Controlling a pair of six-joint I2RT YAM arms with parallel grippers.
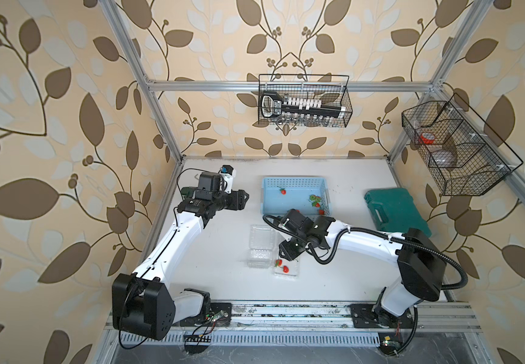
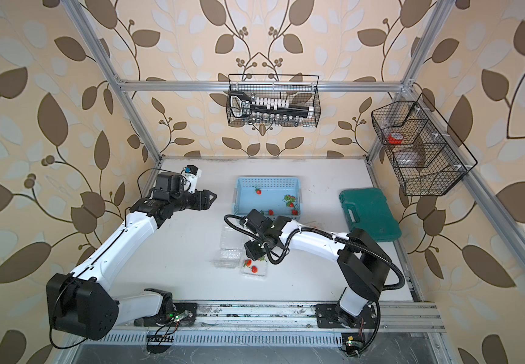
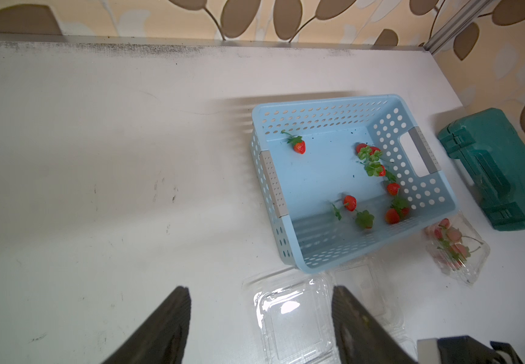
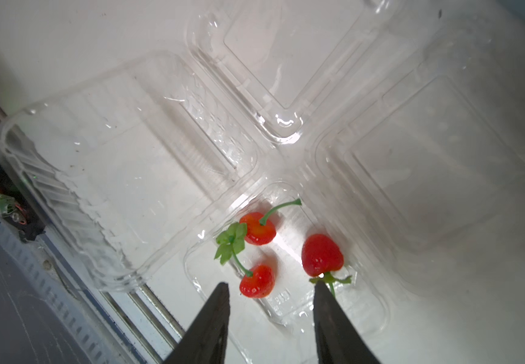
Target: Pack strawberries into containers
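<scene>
A blue basket [image 3: 329,176] holds several strawberries [image 3: 349,203]. My right gripper is open just above a clear container [image 4: 359,318] at the front middle, which holds three red fruits [image 4: 321,254] with green stems. Empty clear containers [image 4: 123,163] lie beside it. A filled clear container [image 3: 456,245] sits right of the basket. My left gripper [image 1: 241,199] hangs over the table left of the basket; in its wrist view nothing clearly shows between the fingers, and their state is unclear.
A green case [image 2: 368,212] lies at the right. Wire baskets [image 1: 305,103] hang on the walls. The table's left part [image 3: 116,200] is clear.
</scene>
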